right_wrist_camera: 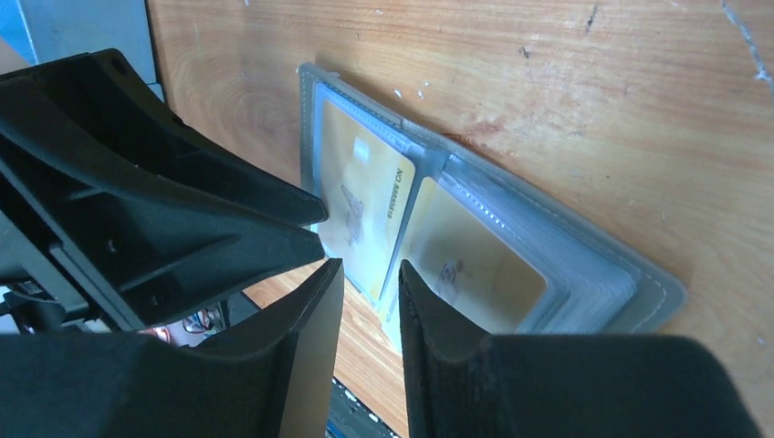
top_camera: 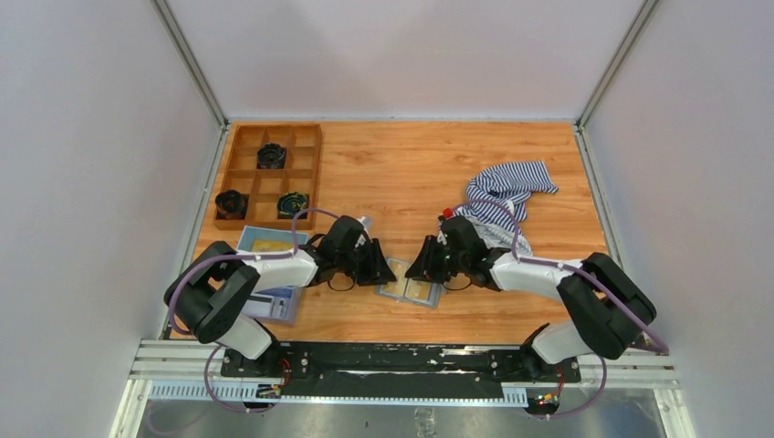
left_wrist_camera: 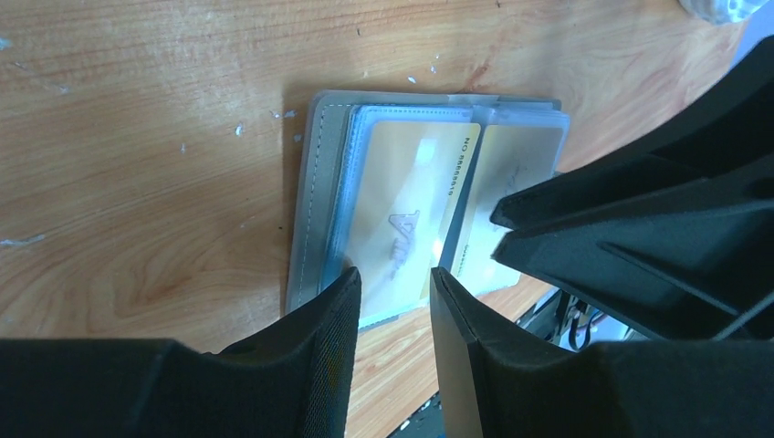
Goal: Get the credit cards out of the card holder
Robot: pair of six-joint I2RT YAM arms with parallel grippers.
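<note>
The clear-sleeved card holder (top_camera: 433,301) lies spread flat on the table between both arms. One gold card (left_wrist_camera: 402,219) rests in its left sleeve, and a second gold card (right_wrist_camera: 470,260) in the right one. Over the left half, my left gripper stands open, nothing between its fingers. My right gripper is part open above the right half, its fingertips close to the left side of that card. From the top, the grippers hide parts of the holder.
A wooden compartment tray (top_camera: 274,130) with several dark round items stands at the back left. A bluish box (top_camera: 283,310) lies under the left arm. Striped cloth (top_camera: 516,178) is bunched behind the right arm. The table's back middle is clear.
</note>
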